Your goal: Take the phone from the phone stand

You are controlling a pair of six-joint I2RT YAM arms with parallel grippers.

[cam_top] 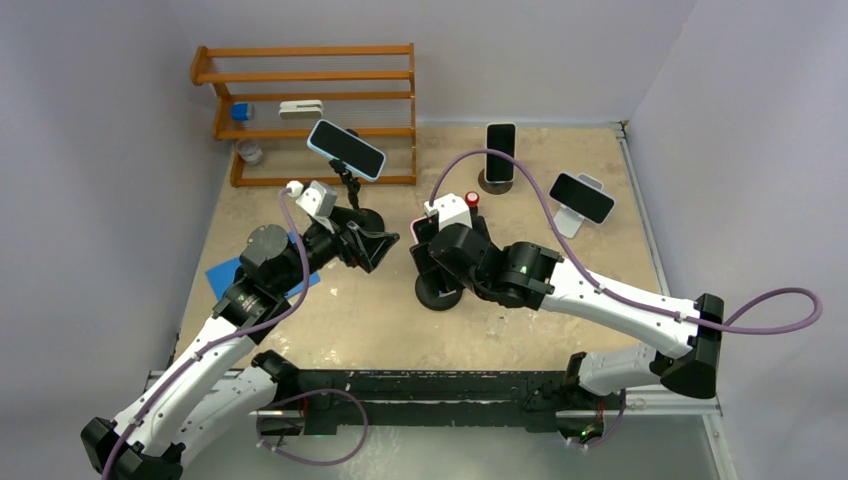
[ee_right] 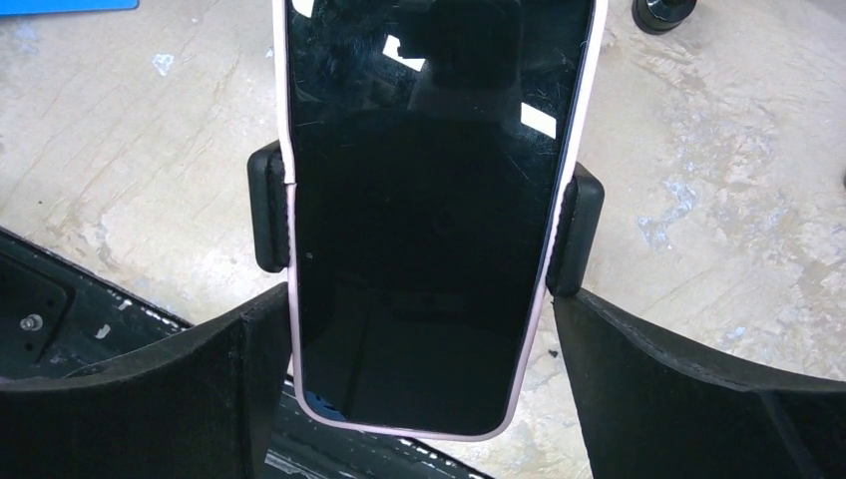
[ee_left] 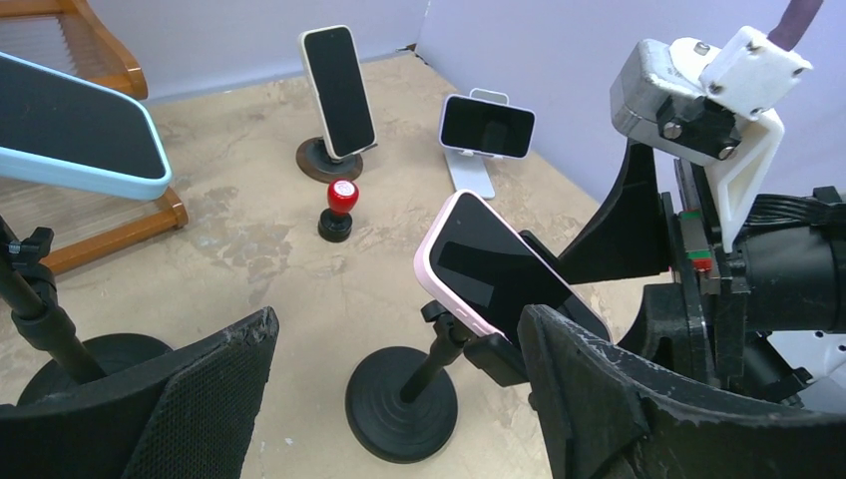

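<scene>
A phone in a pink case (ee_right: 424, 259) sits in the clamp of a black phone stand, its two side grips (ee_right: 574, 230) pressed to the phone's long edges. In the left wrist view the stand's round base (ee_left: 402, 404) shows below it. My right gripper is open, its fingers on either side of the phone's lower part; whether they touch it I cannot tell. The right gripper (cam_top: 447, 262) hides most of that phone from above. My left gripper (cam_top: 378, 246) hangs open and empty to the left, pointing toward the pink phone.
A light-blue phone (cam_top: 346, 149) on a tall stand is behind my left gripper. Farther back are a black phone (cam_top: 500, 153) and a phone on a white stand (cam_top: 582, 198). A red-topped stamp (ee_left: 340, 205) stands behind the pink phone; a wooden rack (cam_top: 305, 132) is at back left.
</scene>
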